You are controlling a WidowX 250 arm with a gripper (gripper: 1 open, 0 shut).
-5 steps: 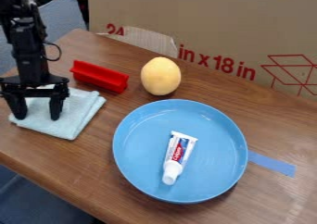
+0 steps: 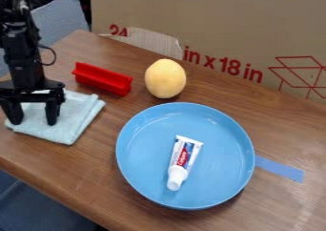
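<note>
My black gripper [image 2: 33, 105] is at the left edge of the table, low over a folded pale cloth [image 2: 68, 122], its two fingers apart with their tips down at the cloth. A white toothpaste tube [image 2: 181, 164] lies on a blue plate [image 2: 220, 135] at the right of centre.
A red block-like holder [image 2: 102, 78] lies behind the cloth, and a yellow oval object [image 2: 165, 78] stands beside it. A cardboard box [image 2: 216, 25] backs the table [image 2: 261, 111]. Blue tape [image 2: 279, 169] marks the bare wood right of the plate.
My gripper has shifted slightly to the left, and the cloth under it has moved a little the same way.
</note>
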